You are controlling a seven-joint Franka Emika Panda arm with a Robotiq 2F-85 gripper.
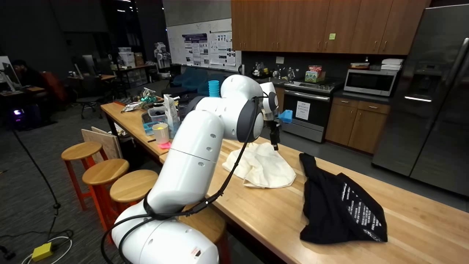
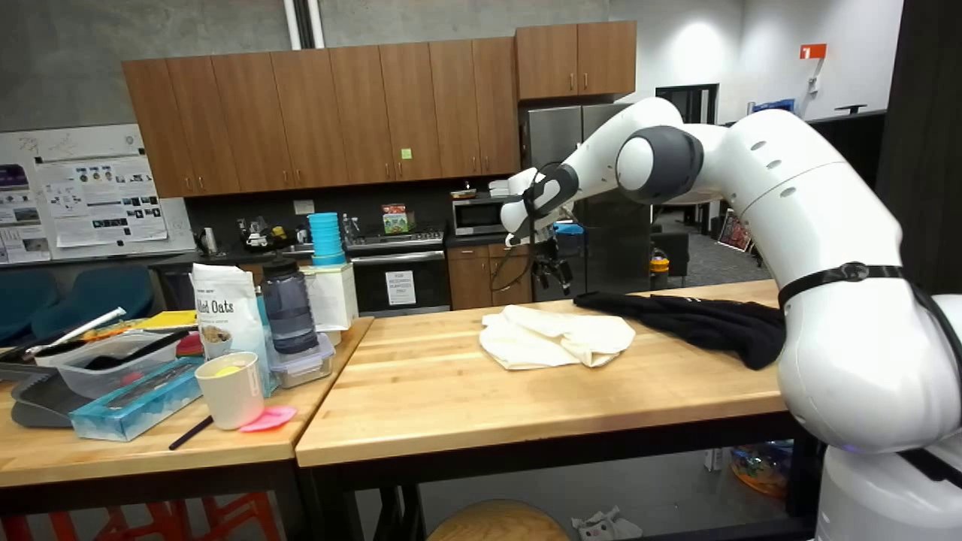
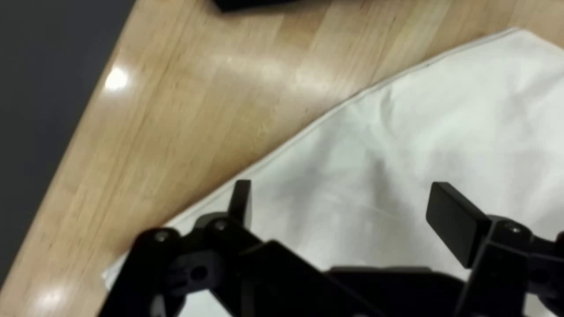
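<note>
A cream cloth [image 1: 263, 167] lies flat and a little wrinkled on the wooden table. In the wrist view the cloth [image 3: 338, 211] fills the lower right, its hemmed edge running diagonally. My gripper is open above it, fingers wide apart with nothing between them. Seen from the second exterior view, the gripper [image 2: 552, 270] hangs near the table's far edge, behind the cloth [image 2: 555, 338]. A black garment with white print [image 1: 343, 204] is spread to the right of the cloth; it shows as a dark heap [image 2: 699, 324] from the other side.
Bare wood [image 2: 415, 397] lies left of the cloth. On the adjoining table stand a white mug [image 2: 230, 389], an oats bag [image 2: 230, 315] and a dark bottle [image 2: 288, 306]. Several stools [image 1: 105, 171] line the near side. Past the far edge is floor.
</note>
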